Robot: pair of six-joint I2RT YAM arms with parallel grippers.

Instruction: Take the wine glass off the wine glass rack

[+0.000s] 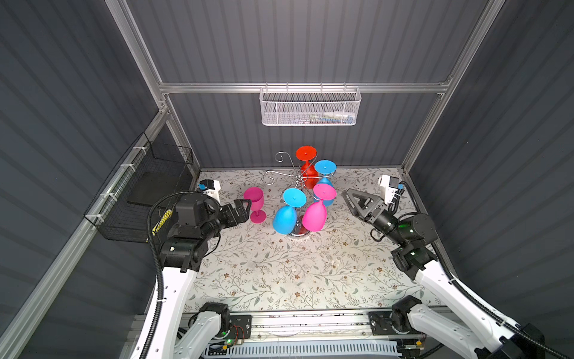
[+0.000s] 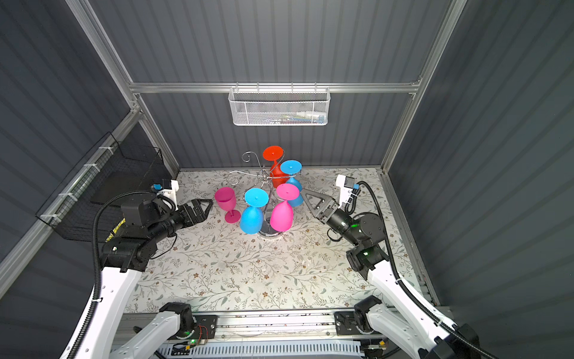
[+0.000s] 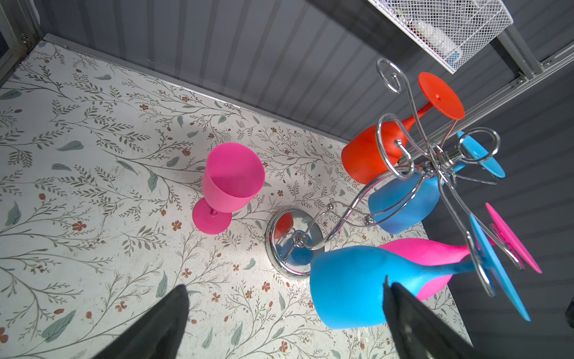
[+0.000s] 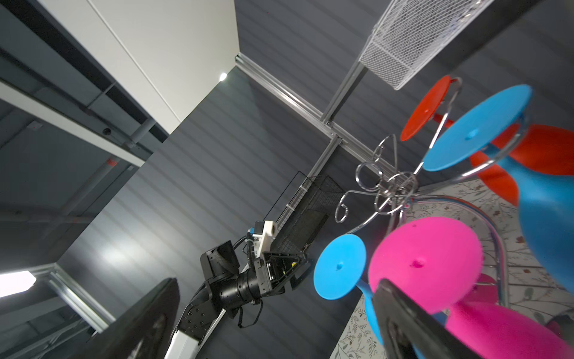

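Note:
A metal rack [image 1: 299, 179] holds several glasses upside down: red [image 1: 307, 173], blue at the back right [image 1: 324, 188], blue at the front [image 1: 284, 220] and pink at the front [image 1: 315, 216]. A magenta glass [image 1: 254, 200] stands upright on the table left of the rack. My left gripper [image 1: 242, 210] is open, left of that glass, nothing between its fingers. My right gripper [image 1: 352, 201] is open and empty, just right of the rack; in the right wrist view the pink glass's foot [image 4: 430, 251] and the rest of the rack's glasses are close ahead.
The floral table [image 1: 287, 275] is clear at the front. A white mesh basket [image 1: 311, 104] hangs on the back wall, and a black wire basket [image 1: 137, 191] on the left wall.

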